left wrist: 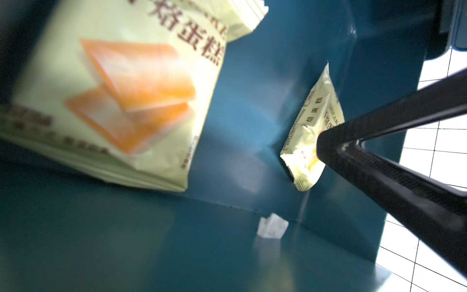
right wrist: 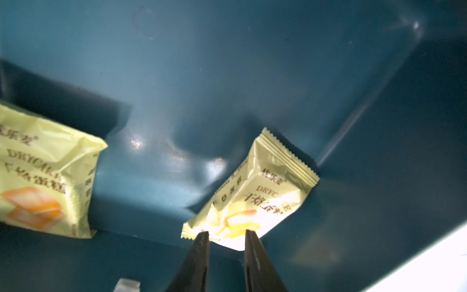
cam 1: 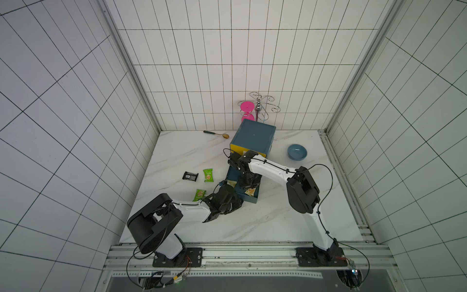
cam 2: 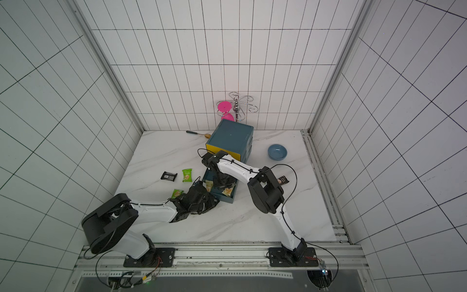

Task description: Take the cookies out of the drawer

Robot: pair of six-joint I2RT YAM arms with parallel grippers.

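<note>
The teal drawer point(cam 1: 251, 198) is pulled out of its cabinet and both my grippers are at it. Inside are two pale-yellow cookie packets. One packet point(left wrist: 146, 97) looms large in the left wrist view; the other point(right wrist: 257, 194) leans in a corner in the right wrist view. My right gripper is partly open, its fingertips slightly apart with the corner packet's lower edge just beyond them, not visibly gripped. My left gripper point(cam 1: 235, 198) is at the drawer's left side. Neither of its fingers point(left wrist: 369, 150) shows; the black finger in the left wrist view, well clear of the near packet, is my right gripper's.
A small white scrap point(left wrist: 272, 226) sticks to the drawer wall. Green packets point(cam 1: 208, 175) and a black packet point(cam 1: 190, 176) lie on the left of the table. The cabinet point(cam 1: 253, 136) stands behind, a blue bowl point(cam 1: 296, 152) back right. The front table is clear.
</note>
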